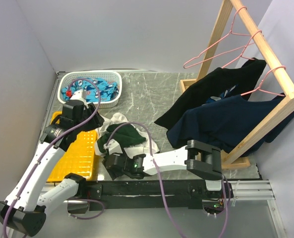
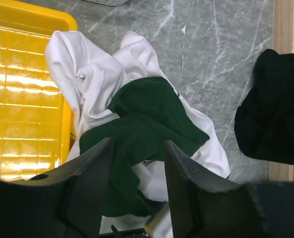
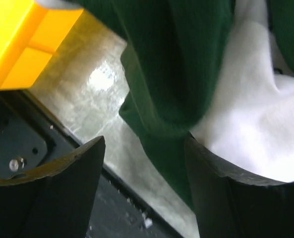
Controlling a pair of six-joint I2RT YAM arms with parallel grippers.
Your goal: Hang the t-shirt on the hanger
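Note:
A crumpled white t-shirt with green panels (image 2: pixel 147 109) lies on the grey counter beside the yellow tray, seen from above. My left gripper hangs over it, fingers apart, with nothing held. Low at the shirt's front end is my right gripper, open, its fingers close to a green fold. Pink hangers (image 1: pixel 256 90) hang on the wooden rack at the right in the top view.
The yellow tray (image 1: pixel 77 158) lies left of the shirt, with a white basket (image 1: pixel 115 99) of blue cloth behind. Dark garments (image 1: pixel 221 124) hang from the rack (image 1: pixel 265 49). Bare counter shows behind the shirt.

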